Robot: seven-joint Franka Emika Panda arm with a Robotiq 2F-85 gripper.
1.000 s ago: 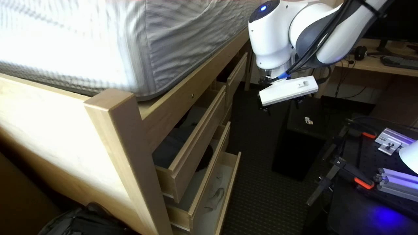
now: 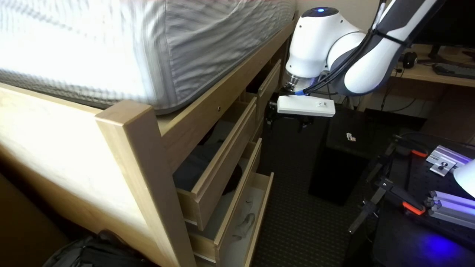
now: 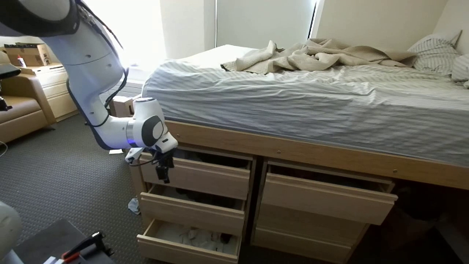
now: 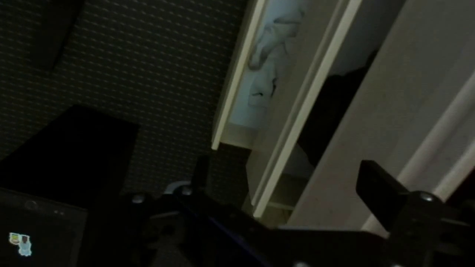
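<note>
My gripper is open, its two dark fingers wide apart. In the wrist view the right finger [image 4: 378,182] overlaps the wooden front of the top drawer [image 4: 387,120]; whether they touch cannot be told. Exterior view 2 has the gripper [image 3: 163,171] in front of the left stack's upper left part. That stack's top drawer [image 3: 202,176], middle drawer [image 3: 193,210] and bottom drawer [image 3: 189,251] all stand pulled out. Pale crumpled items [image 4: 271,49] lie in the bottom one, something dark [image 4: 334,106] in the middle one.
The right stack's top drawer [image 3: 325,198] is pulled out too. A bed [image 2: 213,40] lies above the drawers. Beside the arm stands a black box [image 2: 338,164], and clamps [image 2: 369,209] jut from a dark table. Carpet [image 2: 289,213] lies clear between.
The arm has moved left in exterior view 1, toward the bed and drawers, and the white-cased hand has turned to nearly level. The drawers look unmoved.
</note>
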